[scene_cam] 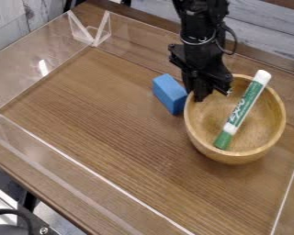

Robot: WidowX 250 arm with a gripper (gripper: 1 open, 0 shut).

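Note:
My black gripper (201, 84) reaches down from the top to the back-left rim of a tan oval bowl (209, 138) on the right, shut on that rim as far as I can see; the fingertips are small and dark. A green-and-white marker (242, 111) lies diagonally inside the bowl. A blue block (168, 93) lies on the table just left of the bowl, close to my gripper.
The wooden table (88, 138) is largely bare on the left and front. Clear plastic strips lie along its edges, and dark cables show at the lower-left corner.

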